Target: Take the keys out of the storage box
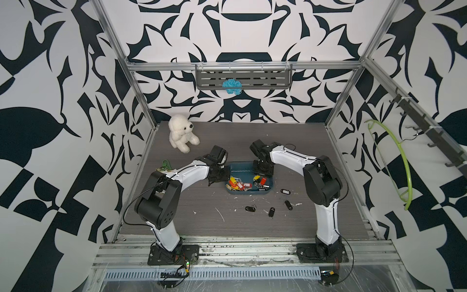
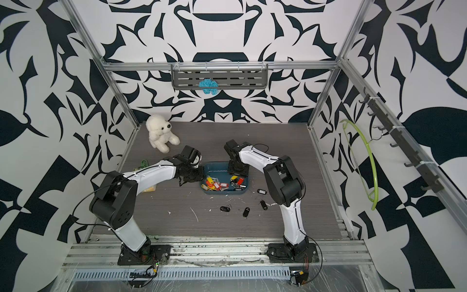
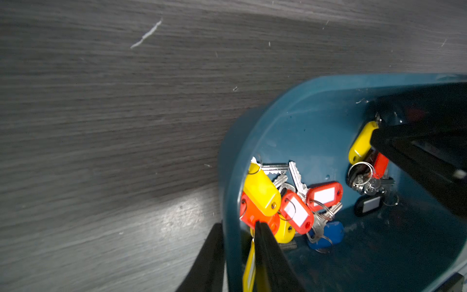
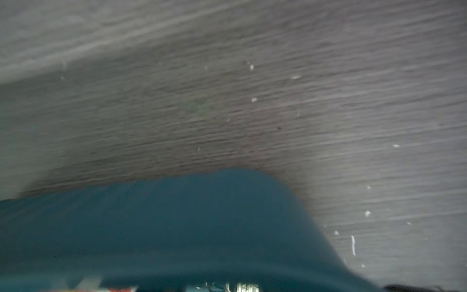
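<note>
The blue storage box (image 1: 249, 192) sits mid-table with keys inside. In the left wrist view, a yellow key tag (image 3: 261, 188), red key tags (image 3: 325, 195) and a blue key tag (image 3: 333, 232) lie heaped by its left wall. Another group, including a second yellow tag (image 3: 363, 142) and a black tag (image 3: 368, 205), lies toward the other end. My left gripper is shut on the box's left wall, one finger on either side. Over the box's right part hangs my right gripper (image 1: 263, 171), open; its fingertips are out of the right wrist view.
Several black-tagged keys (image 1: 271, 212) lie on the table in front and right of the box. A white plush dog (image 1: 181, 132) sits at the back left. Partly behind the left arm is a green item (image 1: 166, 165). The rear table is clear apart from the plush dog.
</note>
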